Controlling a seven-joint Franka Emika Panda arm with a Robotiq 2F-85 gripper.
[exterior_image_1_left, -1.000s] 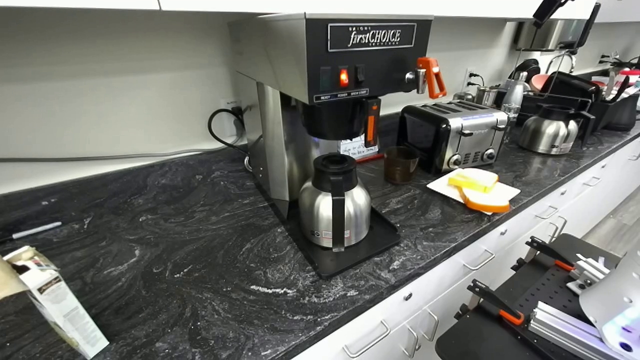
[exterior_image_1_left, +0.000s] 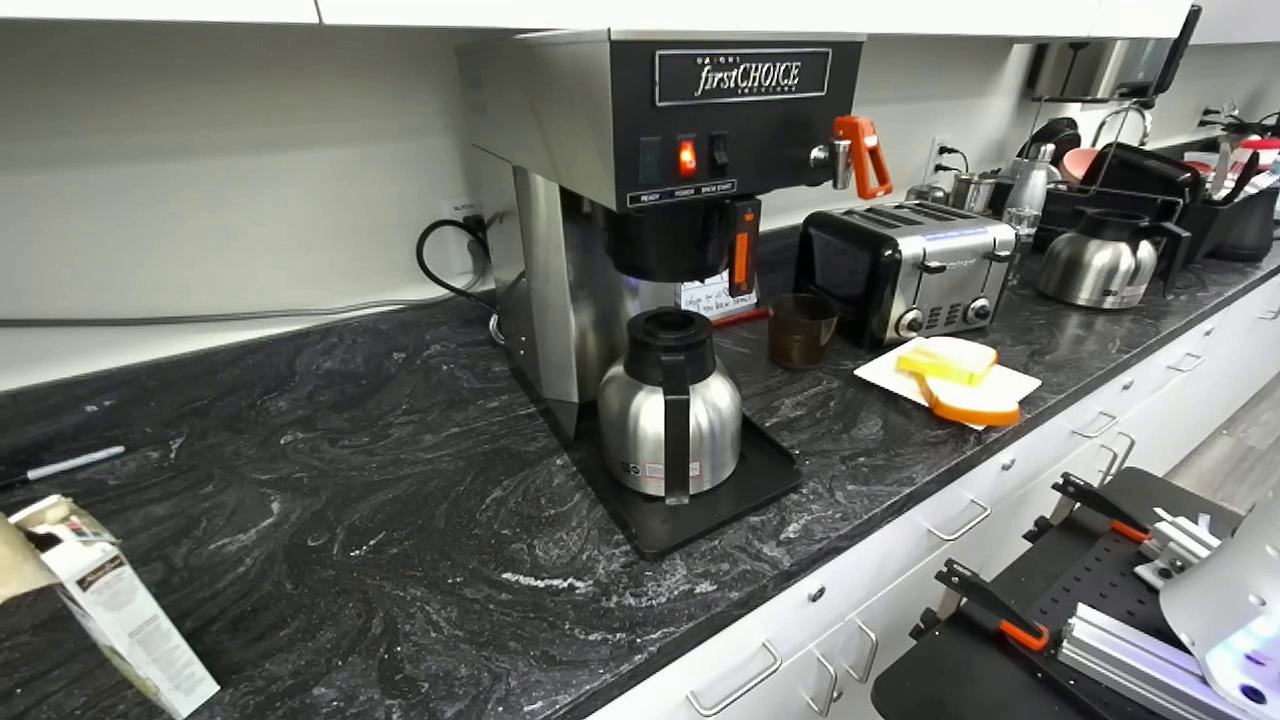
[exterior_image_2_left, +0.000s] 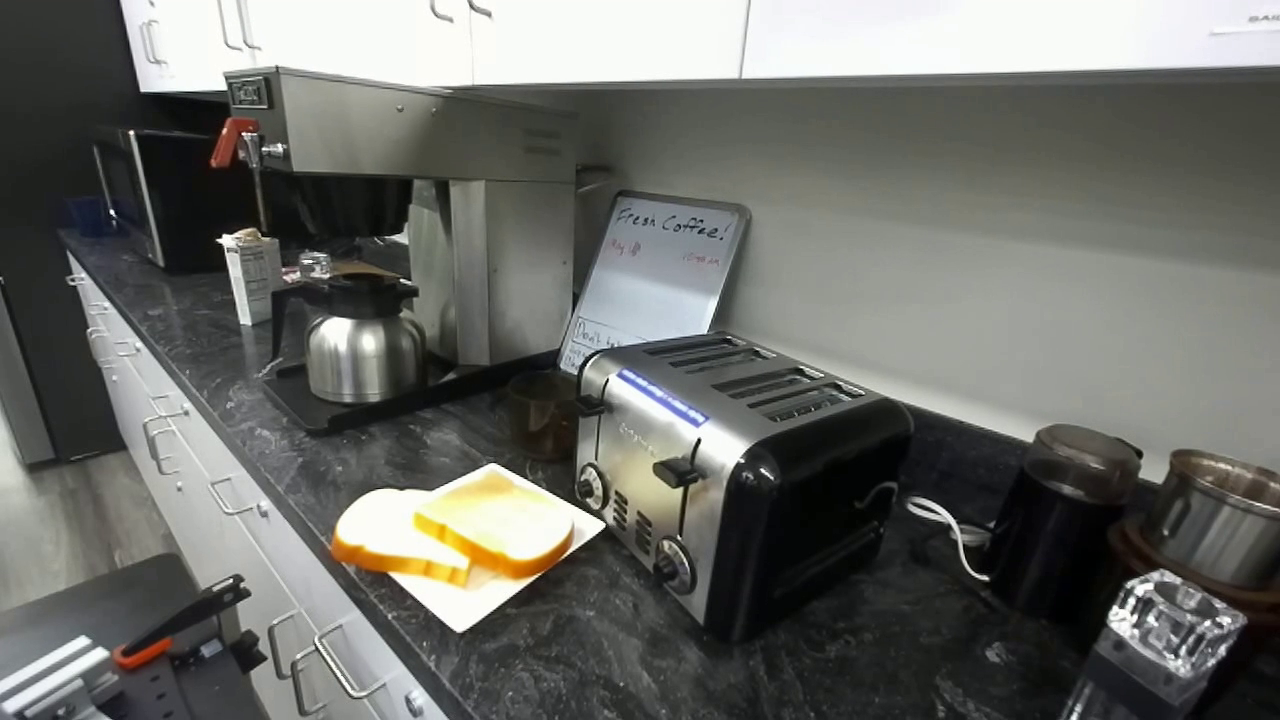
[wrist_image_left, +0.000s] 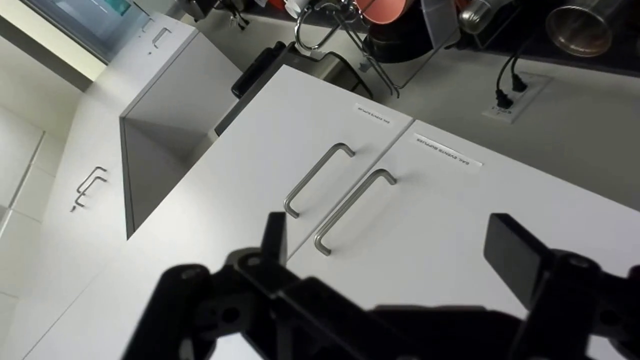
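Note:
In the wrist view my gripper is open, with nothing between its black fingers. It faces white cabinet doors (wrist_image_left: 528, 222), which lie beyond the gap. Two metal bar handles, a left one (wrist_image_left: 318, 180) and a right one (wrist_image_left: 354, 210), flank the seam between the doors. The gripper is apart from them, though its exact distance is hard to judge. A steel carafe (exterior_image_1_left: 702, 426) stands under the coffee maker (exterior_image_1_left: 540, 90). To its right is a steel and black toaster (exterior_image_2_left: 780, 432), beside bread slices (exterior_image_2_left: 498, 522) on a white plate (exterior_image_2_left: 462, 612).
A brown cup (exterior_image_1_left: 800, 330) stands between coffee maker and toaster. A second carafe (exterior_image_1_left: 1098, 264) and a dish rack area lie farther right. An opened carton (exterior_image_1_left: 138, 630) is at the left. Clamps (exterior_image_1_left: 996, 606) sit on my black base table. The counter's left middle is clear.
A black part seen at the top right of exterior view 1 a second ago has gone out of the frame. The counter items stay where they were.

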